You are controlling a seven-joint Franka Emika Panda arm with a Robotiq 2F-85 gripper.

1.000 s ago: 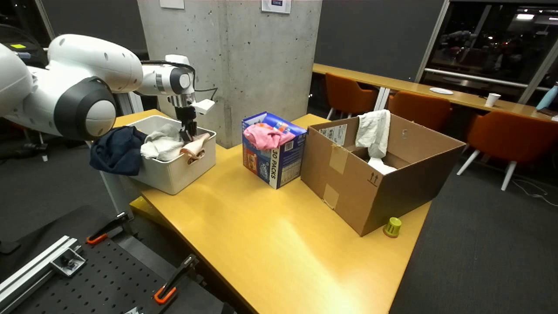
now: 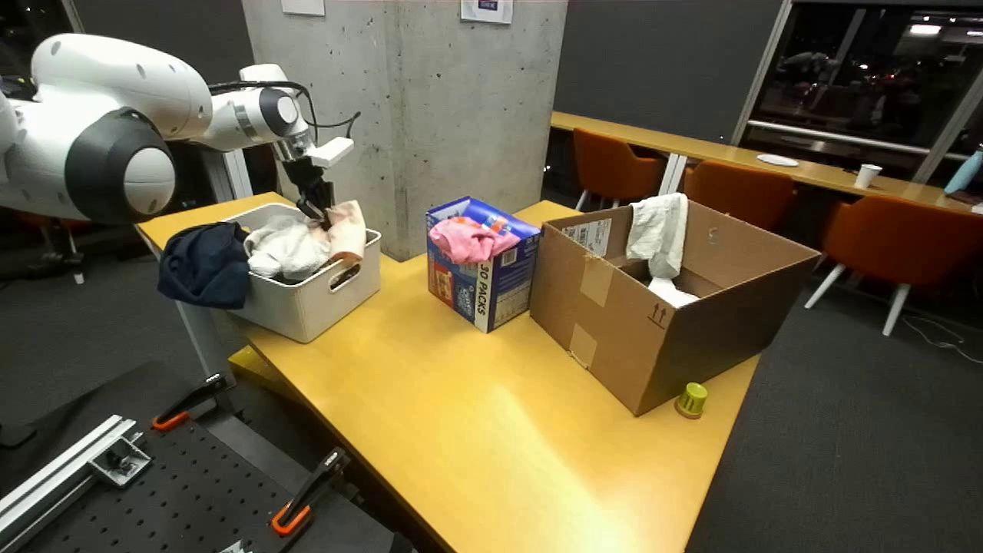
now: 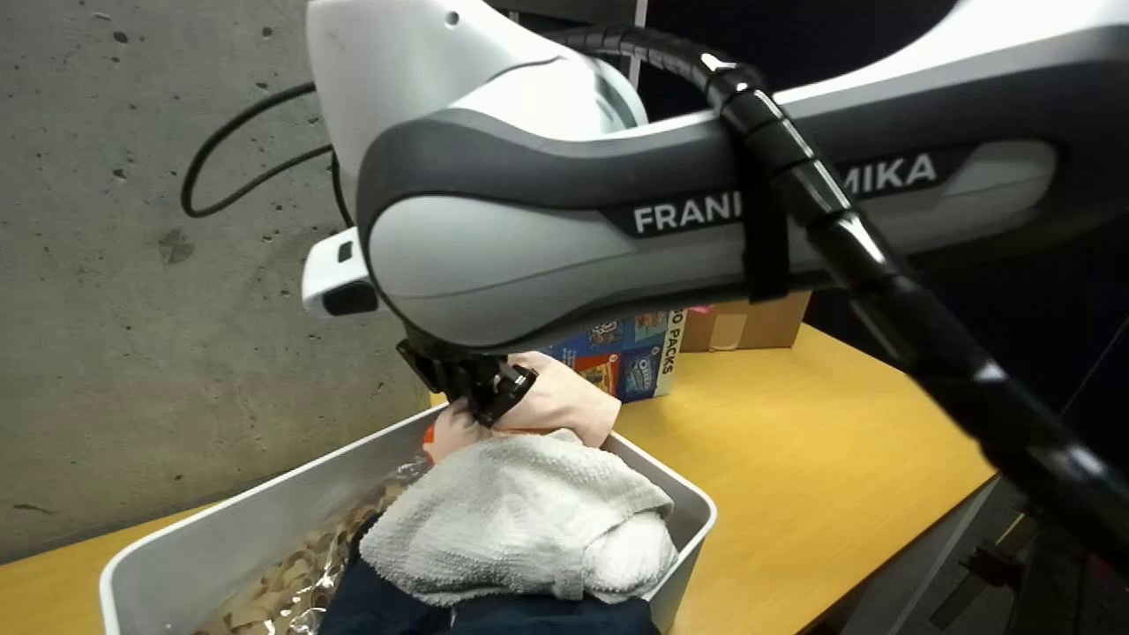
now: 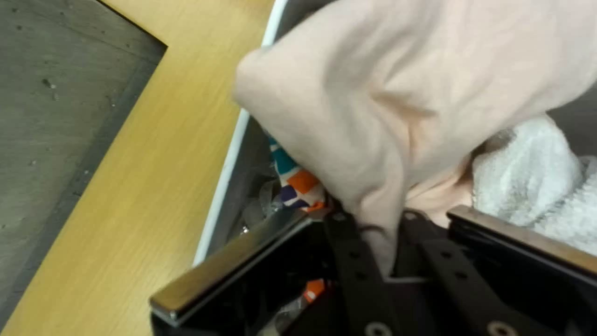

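Above the pale grey bin (image 2: 299,313) at the table's far left, my gripper (image 2: 324,220) is shut on a peach cloth (image 2: 347,230). In the wrist view a fold of that peach cloth (image 4: 386,162) runs down between the two fingers, and the rest spreads out over the bin. Part of the cloth still lies against the bin's end. A white textured towel (image 3: 519,519) is heaped beside it, and a navy cloth (image 2: 207,266) hangs over the bin's near-left rim. Below the gripper, a patterned orange and teal item (image 4: 296,182) shows partly in the bin.
A blue snack box (image 2: 484,267) with a pink cloth (image 2: 470,241) on top stands mid-table. Right of it is an open cardboard box (image 2: 608,322) with a white cloth over its edge. A green cup (image 2: 691,400) sits near its corner. The table's front is clear. A concrete pillar (image 2: 415,110) rises behind the bin.
The arm has moved up and to the left in exterior view 1. The peach cloth has been drawn upward with the gripper and now stands taller above the bin's rim.
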